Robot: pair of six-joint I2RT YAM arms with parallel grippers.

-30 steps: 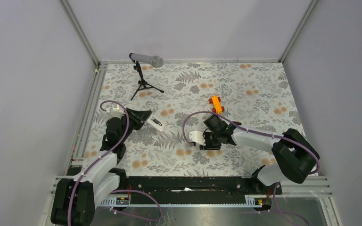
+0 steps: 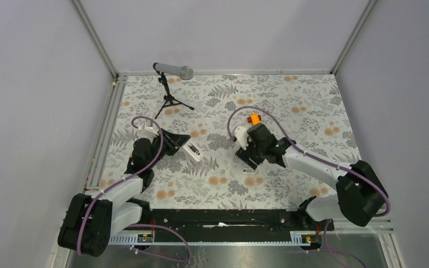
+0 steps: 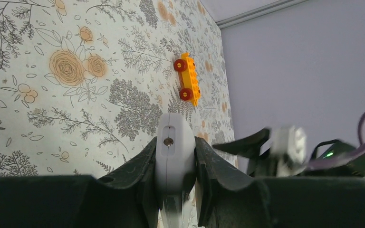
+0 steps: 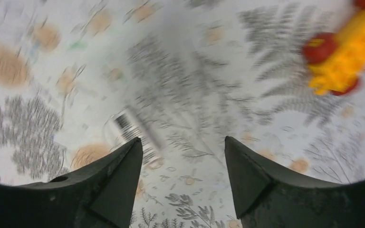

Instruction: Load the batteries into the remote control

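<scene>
The white remote (image 2: pixel 193 152) is held in my left gripper (image 2: pixel 180 141), its back with a dark battery slot turned up in the top view. The left wrist view shows the remote (image 3: pixel 175 152) clamped upright between the dark fingers. A small pale piece, likely the remote's battery (image 2: pixel 249 171) cover, lies on the mat; in the right wrist view this piece (image 4: pixel 134 135) is blurred, left of centre. My right gripper is open above it, nothing between its fingers.
An orange toy car (image 2: pixel 255 118) with red wheels sits behind the right gripper. A grey microphone (image 2: pixel 173 70) on a black tripod stands at the back left. The back right of the mat is clear.
My right gripper has risen and moved back, uncovering the small piece on the mat. My left gripper and the remote have shifted slightly right and toward the front.
</scene>
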